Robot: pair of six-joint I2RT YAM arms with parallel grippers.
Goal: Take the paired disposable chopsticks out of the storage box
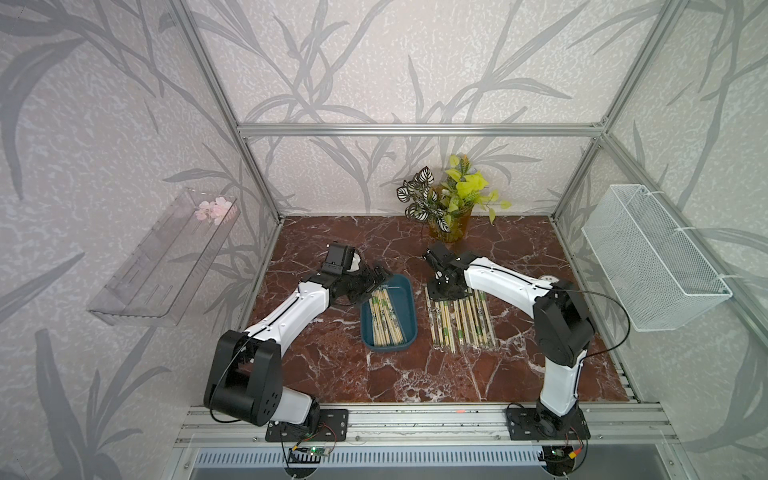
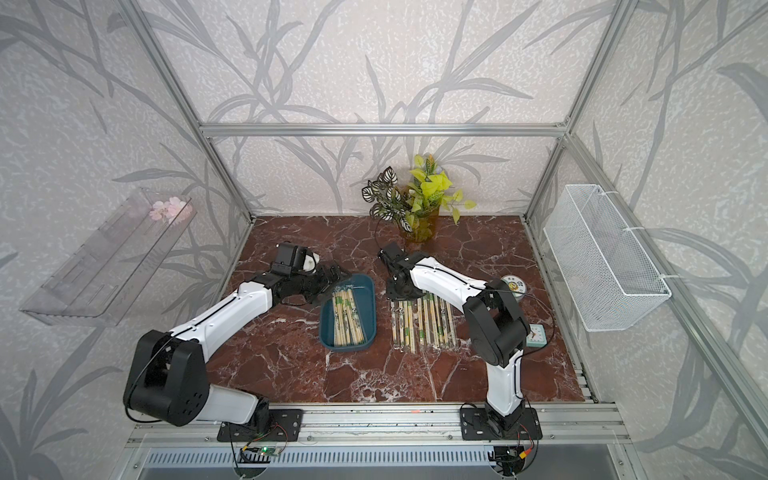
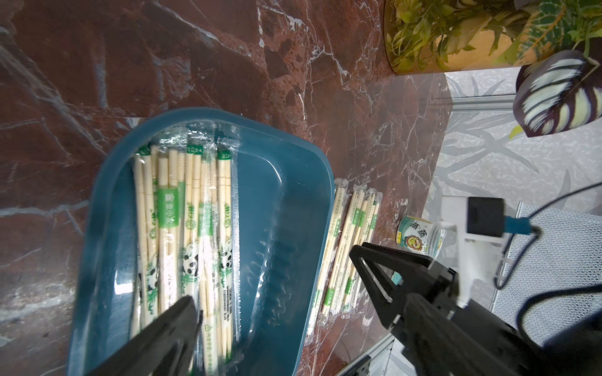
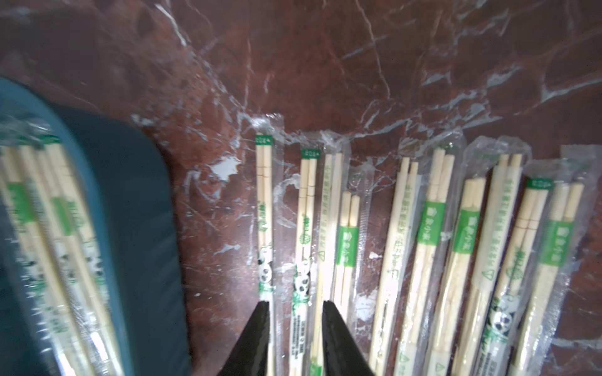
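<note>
Several wrapped chopstick pairs lie bunched in the left part of the blue storage box. Beside the box, to its right, a row of wrapped pairs lies on the marble table. My left gripper hangs over the box's far-left corner; its fingers appear apart at the bottom edge of the left wrist view. My right gripper is over the left end of the row, fingers apart above the pairs; whether anything is between them lower down is unclear.
A potted plant stands at the back. A clear tray and a white mesh basket are on the side walls. Small round and square items sit at the table's right. Bare table lies in front.
</note>
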